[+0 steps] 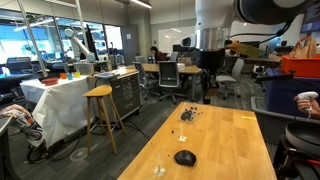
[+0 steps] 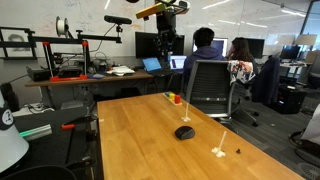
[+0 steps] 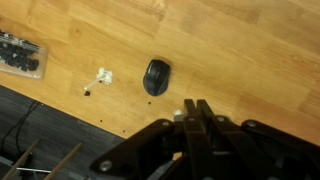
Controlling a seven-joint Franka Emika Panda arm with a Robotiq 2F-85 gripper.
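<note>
My gripper looks shut in the wrist view, its dark fingers close together; whatever may be between them cannot be made out. It hangs high over the wooden table. A black computer mouse lies on the wood, also seen as the dark mouse near the front and the mouse mid-table. Close to the fingertips in the wrist view appears a small white piece. Left of the mouse is another white piece with a dark bit beside it.
A clear tray of black pieces sits by the table edge. Thin white upright pieces stand near the mouse. Small coloured items lie at the table's end. A wooden stool stands beside the table. Much of the tabletop is bare.
</note>
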